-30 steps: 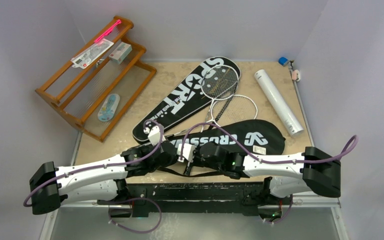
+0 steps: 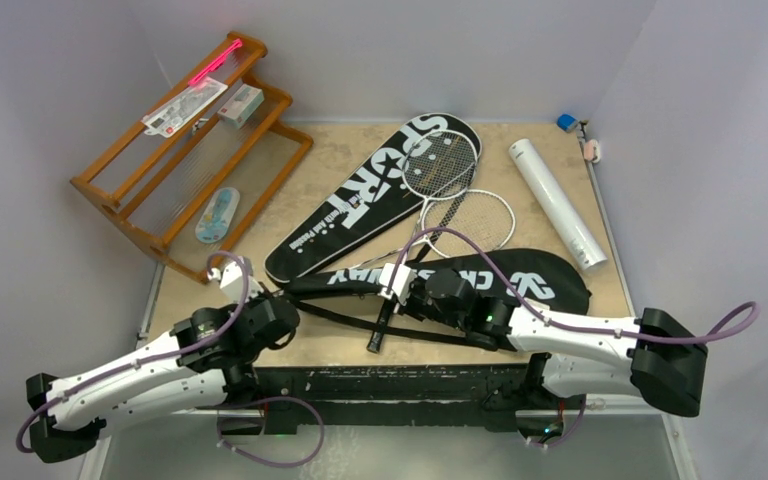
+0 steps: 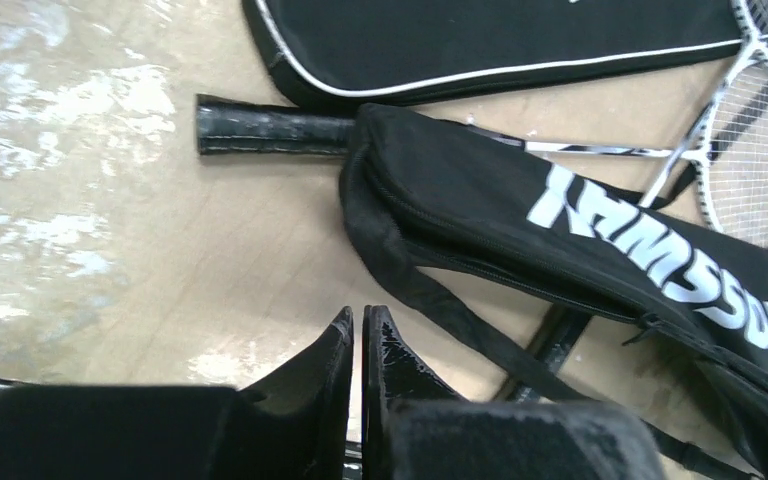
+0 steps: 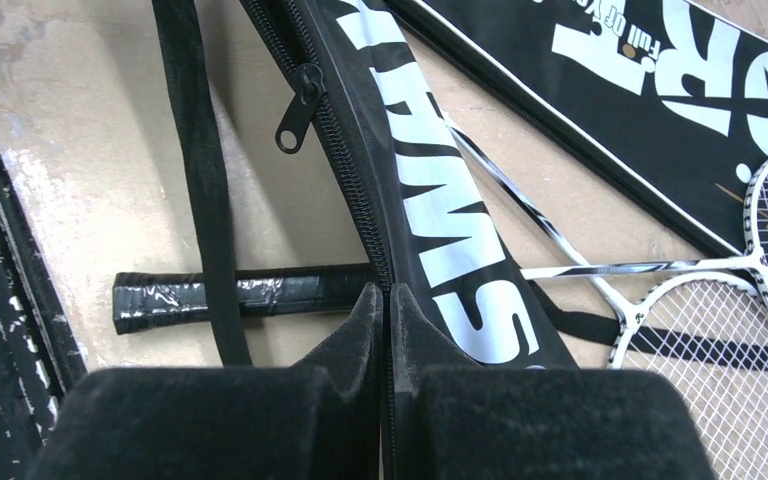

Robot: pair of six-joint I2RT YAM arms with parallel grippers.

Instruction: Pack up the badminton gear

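Observation:
The black CROSSWAY bag (image 2: pixel 543 280) lies along the front, its zipper (image 4: pixel 355 200) and puller (image 4: pixel 300 115) visible in the right wrist view. My right gripper is shut on the bag's zipper edge. My left gripper is slightly open, left of the bag's narrow end, with nothing visible between its fingers. A black SPORT bag (image 2: pixel 345 210) lies behind. Two crossed white-framed rackets (image 2: pixel 425 208) lie between and on the bags, their black handles (image 3: pixel 260 130) partly under the CROSSWAY bag. A loose strap (image 4: pixel 195 160) crosses a handle.
A white tube (image 2: pixel 552 200) lies at the right. A wooden rack (image 2: pixel 278 190) with small items stands back left. A blue object (image 2: pixel 566 122) is in the back right corner. Bare table shows at the left front; walls bound the back and sides.
My left arm has moved left, away from the other gripper. My right arm has shifted right, and the CROSSWAY bag has moved right with it.

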